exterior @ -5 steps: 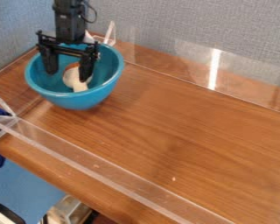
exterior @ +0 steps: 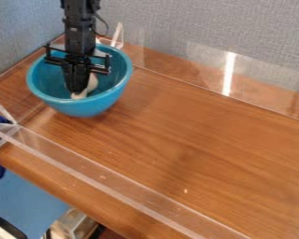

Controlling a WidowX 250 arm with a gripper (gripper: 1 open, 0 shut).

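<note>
A blue bowl [exterior: 100, 103] stands at the back left of the wooden table. My black gripper [exterior: 78, 75] reaches down into it from above, its fingers drawn together low in the bowl. A pale object [exterior: 81, 91] lies in the bowl at the fingertips, partly hidden by them; whether it is between them I cannot tell.
The wooden table [exterior: 202, 149] is clear to the right and front. A wall stands behind, and a clear rim runs along the left edge. Blue and other small items sit off the table at the lower left.
The gripper's fingers have come together from a wider spread and sit lower in the bowl, covering more of the pale object.
</note>
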